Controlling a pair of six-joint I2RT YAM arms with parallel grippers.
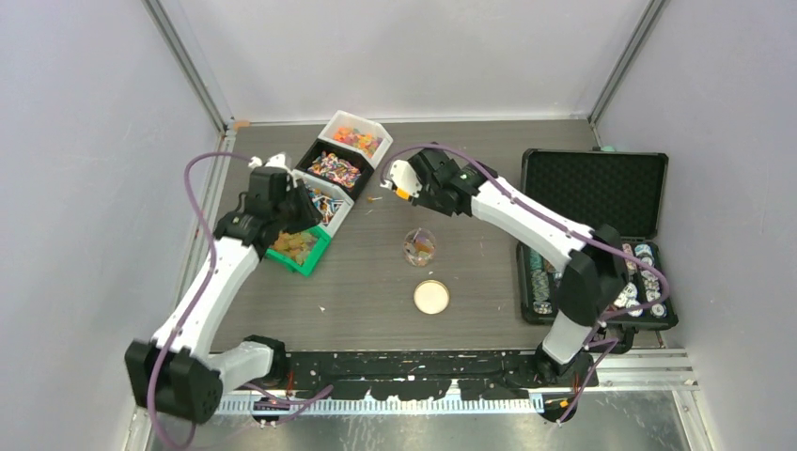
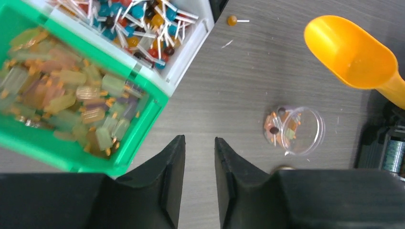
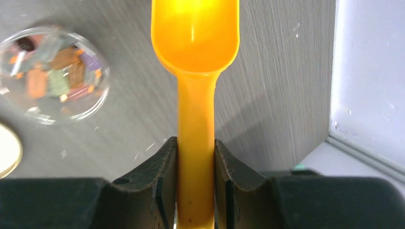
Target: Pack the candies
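A yellow scoop [image 3: 196, 102] points forward from my right gripper, which is shut on its handle; the visible part of the bowl is empty. The clear jar [image 1: 419, 246] stands open on the table with some candies inside, and the scoop is off to its far side. My left gripper has its fingers apart with only bare table visible between them. It hangs near the corner of the green bin [image 2: 143, 126] of wrapped candies. Beyond it is a white bin [image 2: 191, 57] of lollipops.
A black bin [image 1: 355, 191] and another white bin [image 1: 383, 147] of candies continue the row. One loose lollipop [image 2: 232, 20] lies beside it. The round lid [image 1: 431, 297] rests in front of the jar. An open black case [image 1: 592, 188] occupies the right side.
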